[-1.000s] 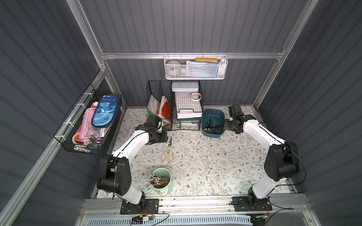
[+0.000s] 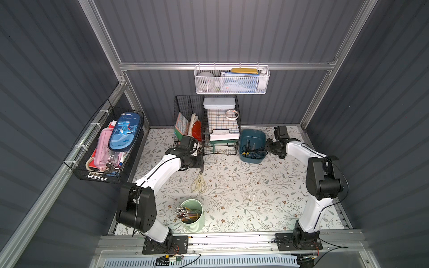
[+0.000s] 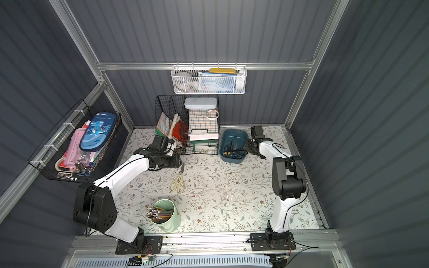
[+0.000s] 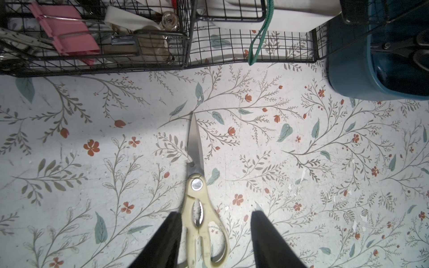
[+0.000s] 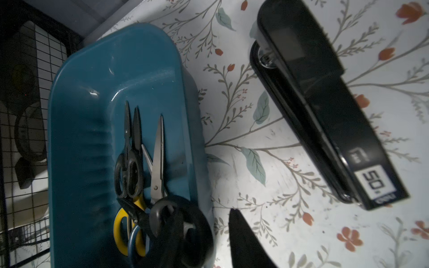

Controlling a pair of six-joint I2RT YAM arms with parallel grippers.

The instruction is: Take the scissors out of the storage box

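Inside the blue storage box [image 5: 192, 147] are several scissors, among them a small dark pair [image 5: 135, 165], a pair with yellow handles [image 5: 120, 223] and a larger pair with black handles [image 5: 157, 169]. My right gripper is part open at the box's right rim. One blurred finger overlaps the black handle loops and the other appears outside the rim; whether either touches cannot be told. Cream-handled scissors [image 4: 196, 205] lie on the table, blade toward the wire rack. Above their handles, my left gripper is part open, its fingers apart and empty.
A black stapler [image 5: 330, 107] lies right of the box. The wire rack [image 2: 221, 147] stands close on the box's left. A green pen cup [image 2: 194, 223] is near the front edge. The middle of the table is bare.
My left gripper has shifted slightly right. The right arm has swung left at its elbow, and its gripper has moved a little left toward the box. The cream-handled scissors have not visibly moved.
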